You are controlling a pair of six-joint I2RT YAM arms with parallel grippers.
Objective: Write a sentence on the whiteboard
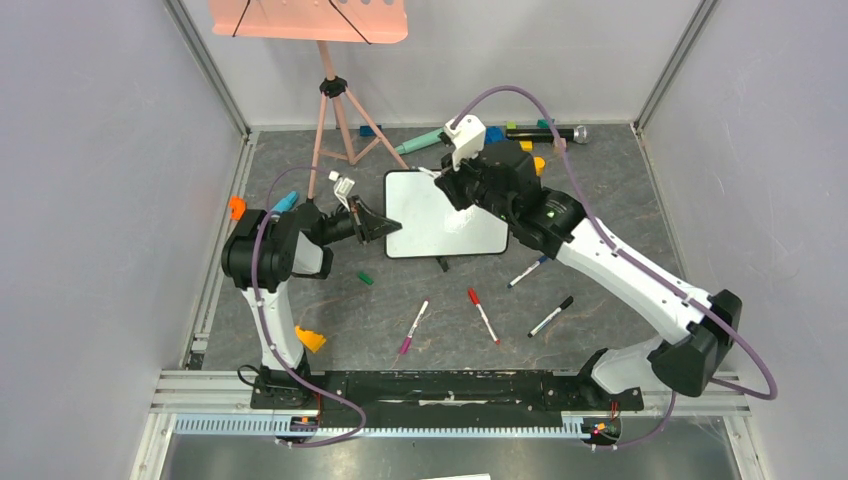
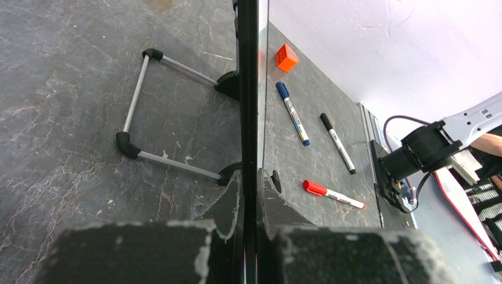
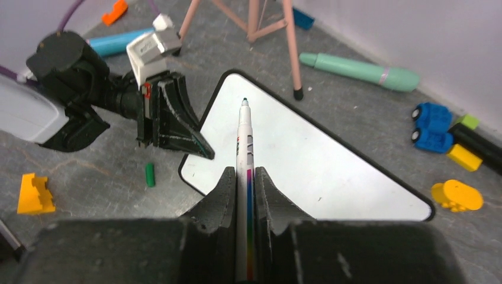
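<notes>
The whiteboard [image 1: 445, 230], white with a dark rounded frame, stands up off the floor near the middle of the top view. My left gripper [image 1: 398, 227] is shut on its left edge; in the left wrist view the board's black edge [image 2: 249, 118] runs between the fingers. A white marker [image 3: 244, 133] with a dark green tip sits in my right gripper, which is shut on it. In the right wrist view the tip appears over the board's upper left, and whether it touches cannot be told. No writing can be made out on the board's visible face.
A green cap [image 1: 365, 278] lies left of the board. Red [image 1: 484, 316], black [image 1: 551, 316] and other markers are spread in front. The pink easel [image 1: 340, 120] rises behind left; blue [image 3: 432, 127] and yellow toys [image 3: 457, 195] lie at the back right.
</notes>
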